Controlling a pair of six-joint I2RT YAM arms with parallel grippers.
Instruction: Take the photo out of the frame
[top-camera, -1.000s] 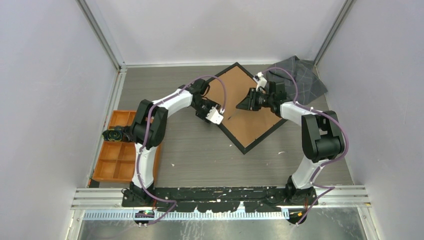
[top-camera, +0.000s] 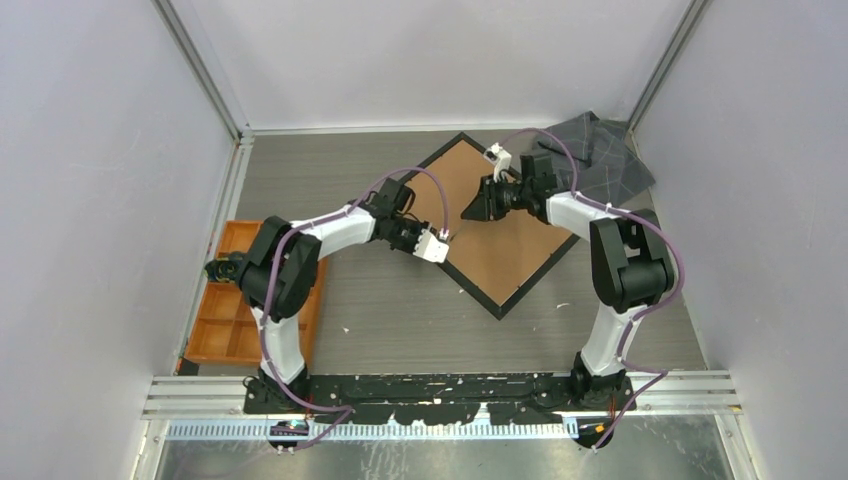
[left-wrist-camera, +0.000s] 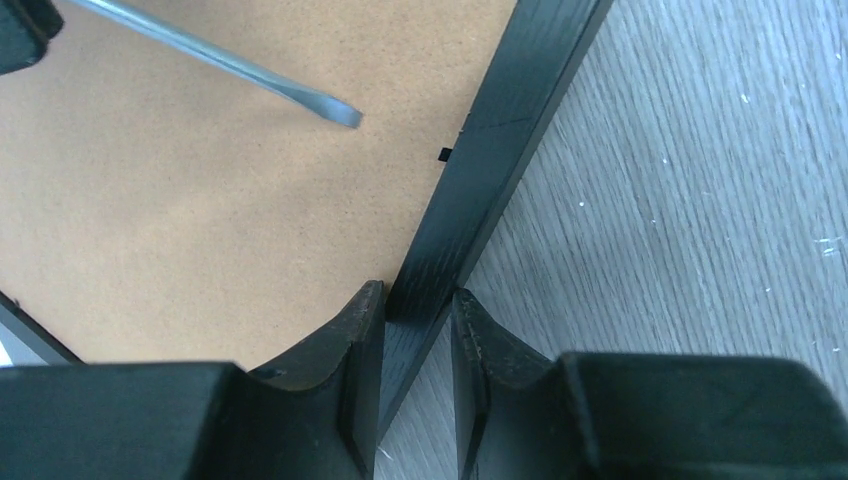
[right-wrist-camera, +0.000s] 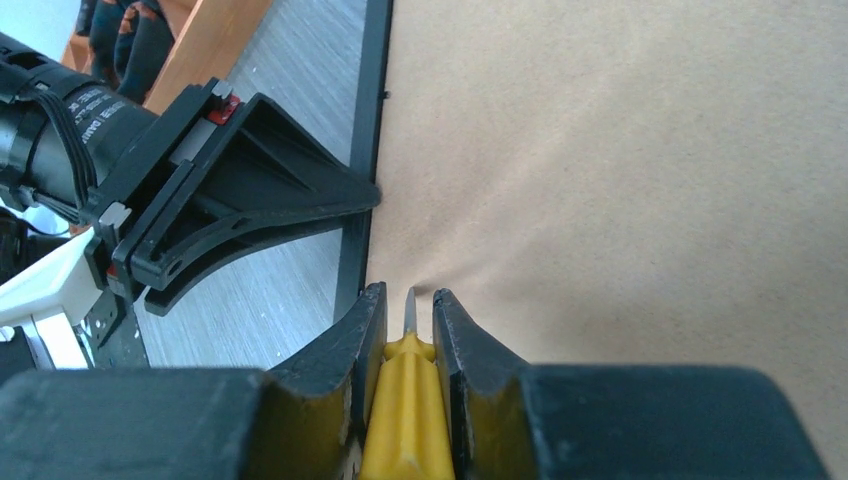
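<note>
The frame (top-camera: 519, 288) lies face down, its brown backing (top-camera: 502, 255) uppermost, with small dark tabs along the black border. My left gripper has its fingertips on either side of the near-left border (left-wrist-camera: 495, 140), partly closed around it. My right gripper is shut on a yellow-handled screwdriver; its flat metal tip (left-wrist-camera: 335, 108) is over the backing, to the left of a tab (left-wrist-camera: 445, 154) in the left wrist view.
A wooden compartment tray (top-camera: 215, 340) sits at the left, partly under my left arm. A grey cloth (top-camera: 615, 170) lies at the back right. Bare table surrounds the frame at the front.
The frame has turned slightly counterclockwise and shifted toward the front, along with my left gripper. My right gripper has moved leftward with the screwdriver.
</note>
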